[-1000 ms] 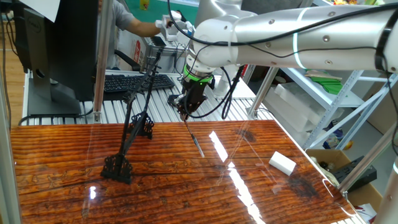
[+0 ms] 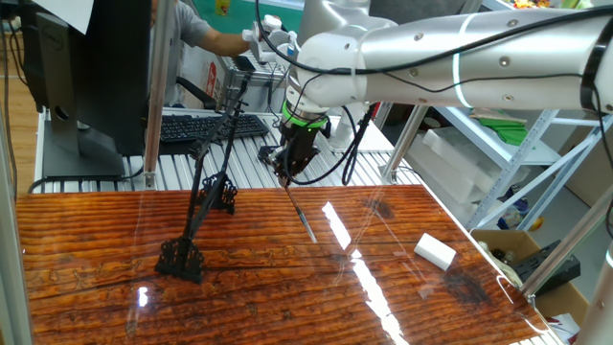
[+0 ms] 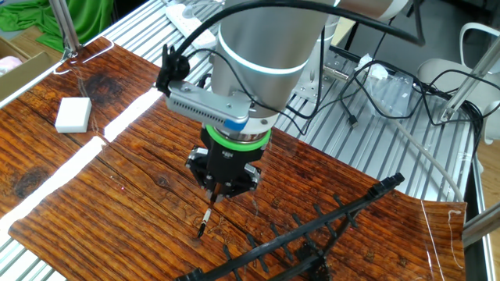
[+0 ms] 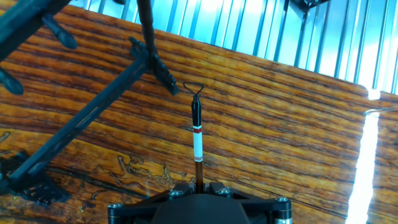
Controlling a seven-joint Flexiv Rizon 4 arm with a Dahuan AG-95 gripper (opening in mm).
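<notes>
My gripper is shut on a slender brush (image 4: 198, 143) with a brown shaft, a white and red band, a black end and a thin hanging loop at its tip. In exterior view 2 the brush (image 3: 206, 218) points down from the gripper (image 3: 217, 190) toward the wooden board; whether its lower end touches the wood cannot be told. A black rack (image 2: 196, 206) with a pegged top bar stands on the board, left of the gripper in exterior view 1. In the wrist view the rack (image 4: 87, 118) lies to the left of the brush.
A white block (image 2: 436, 251) rests on the right part of the glossy wooden board (image 2: 96, 240). Behind the board are metal slats, a keyboard (image 2: 213, 127) and a monitor. The board between rack and block is clear. A person's arm (image 2: 222, 42) shows at the back.
Over the last second the gripper and brush have shifted only very slightly. The rack and the white block stay where they were.
</notes>
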